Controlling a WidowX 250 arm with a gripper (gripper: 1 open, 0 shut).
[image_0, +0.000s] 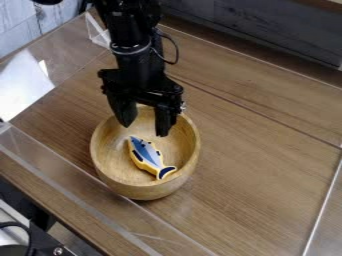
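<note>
A round wooden bowl sits on the wooden table. In it lies a toy fish, blue, white and yellow with dark markings, angled from upper left to lower right. My black gripper hangs over the back of the bowl, above and behind the fish, its two fingers open and apart with nothing between them.
Bare table stretches to the right and behind. Clear panels or strips run along the left and front edges. A grey wall stands at the back, and dark equipment shows at the lower left corner.
</note>
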